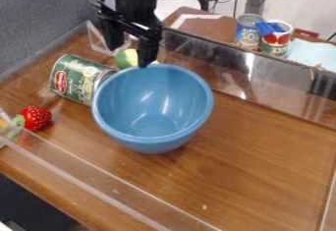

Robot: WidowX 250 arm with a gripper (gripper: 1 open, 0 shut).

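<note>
The black gripper [132,48] hangs open above the back left of the tray, over a small green-yellow object [125,60] that is partly hidden behind it and the bowl. A blue bowl [152,107] sits in the middle. A green can [77,79] lies on its side left of the bowl. A red strawberry [35,117] is at the far left, beside a pale green item.
Clear plastic walls edge the wooden tray floor [243,176], which is bare on the right. Behind the back wall stand two cans [249,31] and a light blue cloth [311,55].
</note>
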